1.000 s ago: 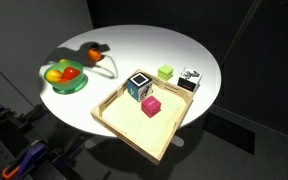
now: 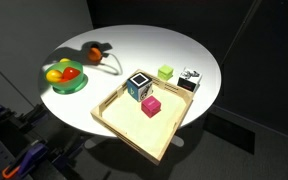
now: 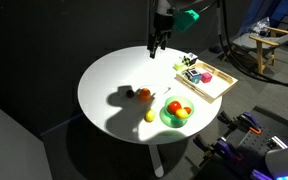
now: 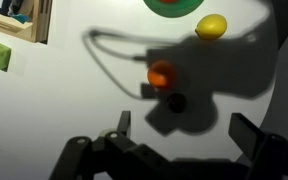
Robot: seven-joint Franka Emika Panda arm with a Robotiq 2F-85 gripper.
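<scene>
My gripper [image 3: 159, 45] hangs above the white round table, fingers pointing down. In the wrist view its two dark fingers [image 4: 108, 158] stand wide apart, with only tabletop between them. A round orange object [image 4: 162, 74] lies on the table, ahead of the fingers in that view, and a small dark object [image 4: 177, 102] sits close by it. A yellow lemon-like fruit [image 4: 211, 27] rests outside the green bowl [image 3: 165, 107], which holds red, orange and yellow pieces.
A wooden tray [image 2: 174, 134] carries a pink cube [image 2: 150, 106] and a larger patterned cube [image 2: 139, 86]. Behind it are a green block [image 2: 165, 72] and a black-and-white box [image 2: 189, 79]. A thin curved line, cable or shadow, lies near the orange object. Much of the tabletop is bare.
</scene>
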